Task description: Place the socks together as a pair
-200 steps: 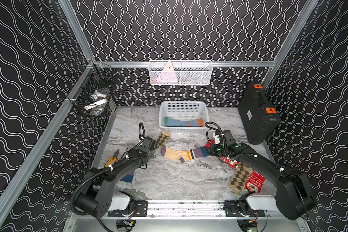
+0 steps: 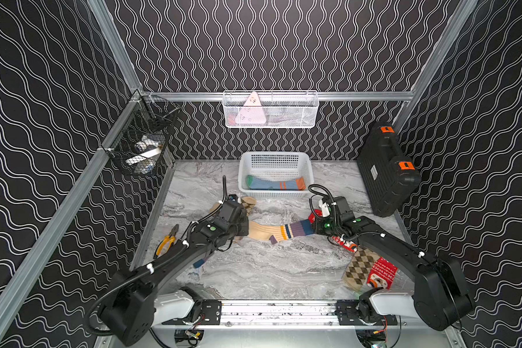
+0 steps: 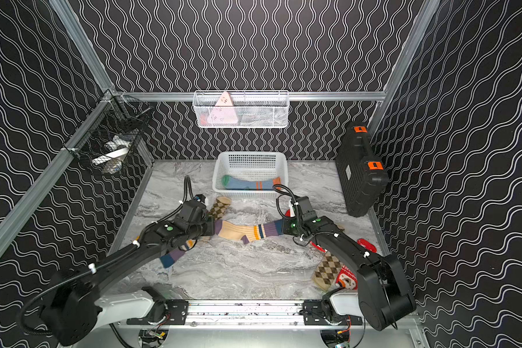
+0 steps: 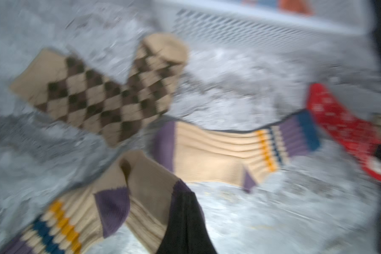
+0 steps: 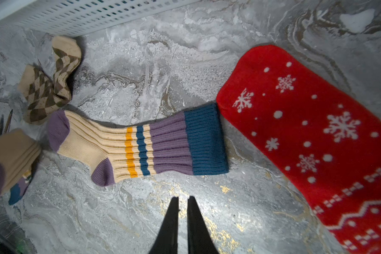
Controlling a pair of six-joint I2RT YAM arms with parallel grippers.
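Observation:
A cream, purple and teal striped sock (image 5: 135, 148) lies flat mid-table. Its folded twin (image 4: 148, 190) hangs from my left gripper, shut on its purple-edged end, left of the flat sock; that view is blurred. My right gripper is shut above the table, in front of the flat sock's cuff, with nothing visible between its fingers. An argyle sock (image 4: 97, 97) lies behind the striped socks at the left.
A white basket (image 2: 275, 191) with a blue-orange sock stands at the back. Red socks (image 5: 300, 139) and more argyle socks (image 2: 359, 266) lie at right, beside a black case (image 2: 388, 174). Pliers (image 2: 167, 240) lie at far left.
My left gripper has risen and moved rightward, toward the flat striped sock, carrying the other striped sock off its place at the left. The right arm has not visibly moved.

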